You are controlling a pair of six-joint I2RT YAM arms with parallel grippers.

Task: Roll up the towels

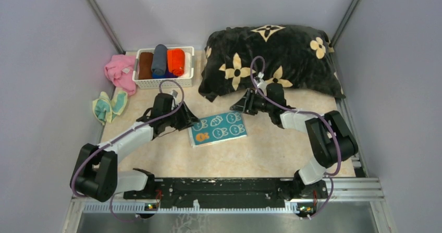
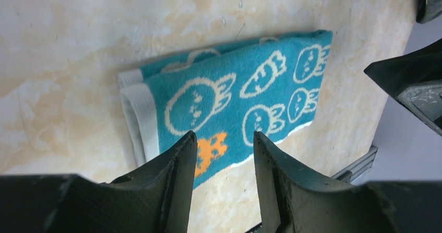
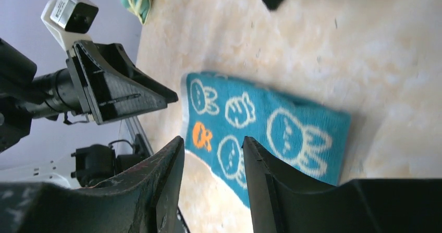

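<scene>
A folded teal towel (image 1: 218,126) with white creature prints and one orange print lies flat on the table, as also seen in the left wrist view (image 2: 219,108) and right wrist view (image 3: 281,134). My left gripper (image 1: 191,122) is over its left end; in its wrist view the fingers are near each other, above the towel, and whether they grip anything is unclear. My right gripper (image 1: 241,107) hovers by the towel's far right corner, its fingers somewhat apart, with the towel visible beneath.
A white basket (image 1: 166,82) of rolled towels is at the back left. Pink (image 1: 120,71) and mint-yellow (image 1: 109,108) cloths lie left of it. A large dark flowered pillow (image 1: 271,56) fills the back right. The front of the table is clear.
</scene>
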